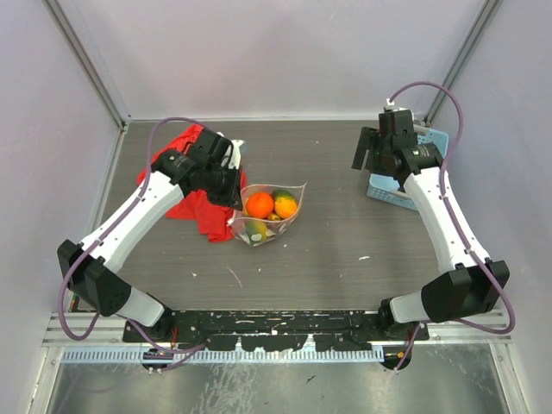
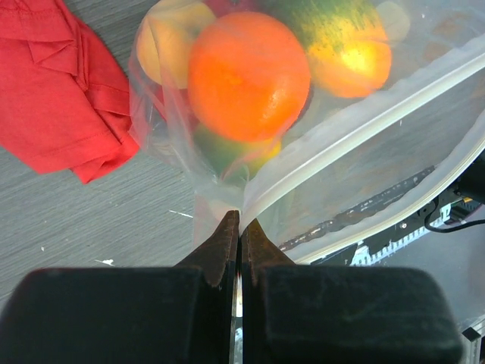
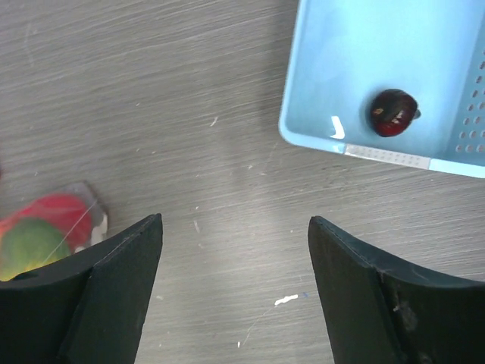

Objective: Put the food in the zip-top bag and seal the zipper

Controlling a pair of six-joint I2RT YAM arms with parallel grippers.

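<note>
The clear zip top bag [image 1: 235, 225] stands with its mouth spread, holding several fruits, among them an orange [image 1: 259, 204]. In the left wrist view, my left gripper is shut on the corner of the bag's rim, and the bag's white zipper edges [image 2: 341, 155] run off to the right. My right gripper is parted with nothing between its fingers, at the near left of the blue basket [image 1: 384, 191]. In that basket lies a dark red fruit [image 3: 393, 112], clear of my right fingers [image 3: 114, 277].
A crumpled red cloth [image 1: 207, 211] lies behind and left of the bag. Bare grey table [image 1: 323, 250] stretches between the bag and the basket. The basket's near wall [image 3: 379, 155] stands up as an edge.
</note>
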